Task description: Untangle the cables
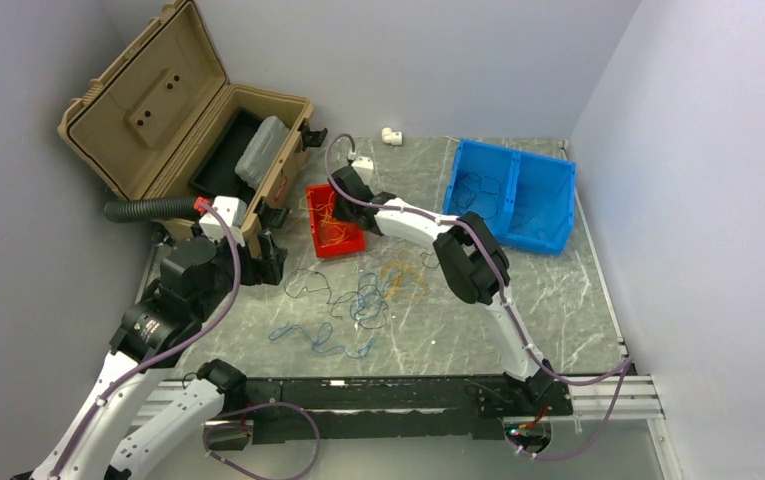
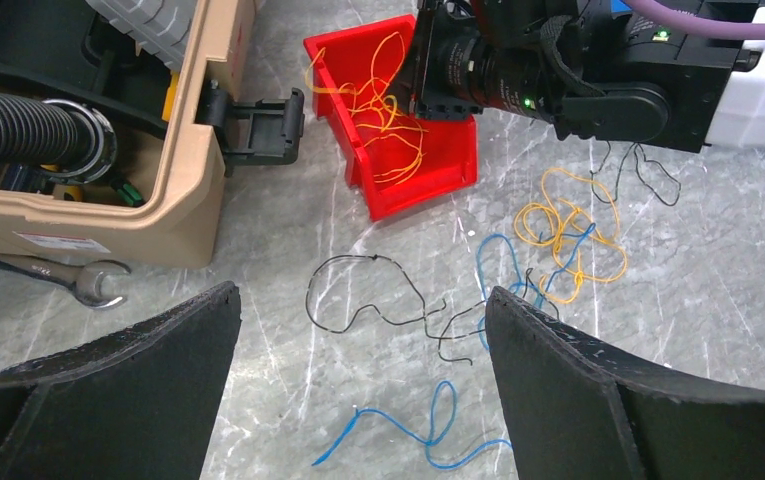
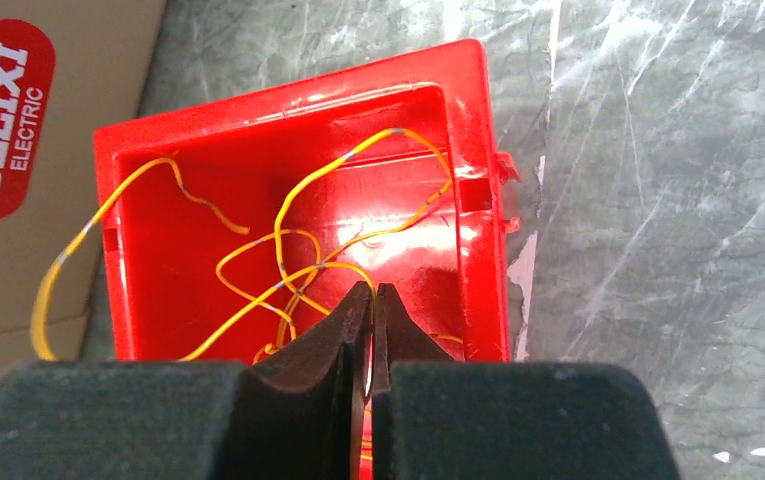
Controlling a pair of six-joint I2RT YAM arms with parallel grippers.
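Over the red box (image 1: 338,251), my right gripper is shut with a strand of yellow cable (image 3: 303,185) pinched at its fingertips. More of that cable lies looped inside the box, and one end bends out over the rim. My left gripper stands open and empty above the table's left side. On the table in the left wrist view lie a black cable (image 2: 398,268), a blue cable (image 2: 388,418), and a second yellow cable (image 2: 613,245) tangled with another blue one (image 2: 498,238). A further dark cable (image 2: 648,180) rests beneath the right arm.
An open tan case (image 1: 283,105) stands at the back left, close beside the red box. At the back right is a two-part blue bin (image 1: 541,243) with dark cable in its left compartment. A wrench (image 2: 88,283) lies by the case. The table's front right is clear.
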